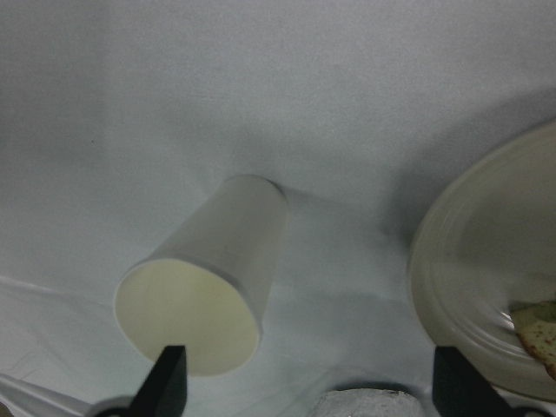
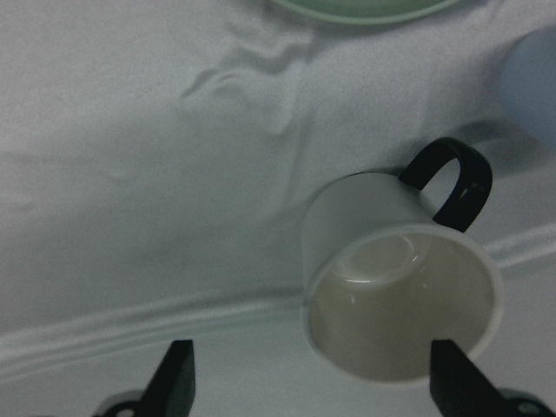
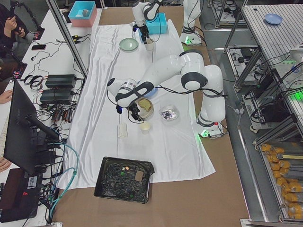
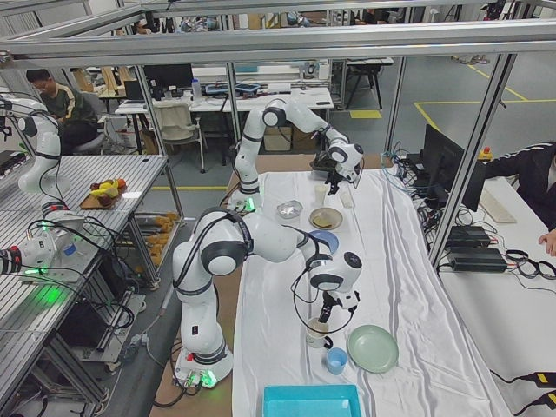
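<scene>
My left gripper (image 3: pixel 135 113) hangs open over the cloth, beside a tan plate with food (image 1: pixel 539 339) and above a cream cup (image 1: pixel 200 278). A white roll (image 3: pixel 122 130) lies near the cream cup in the camera left view. My right gripper (image 4: pixel 326 308) is open above a white mug with black handle (image 2: pixel 356 208), with nothing between its fingers. A blue cup (image 4: pixel 335 360) and a green plate (image 4: pixel 373 349) stand beside the mug.
A black tray (image 3: pixel 106 189) lies at the near end in the camera left view. A turquoise bin (image 4: pixel 311 401) stands at the other end. A foil item (image 3: pixel 168 112) and blue plate (image 4: pixel 324 241) are also on the cloth.
</scene>
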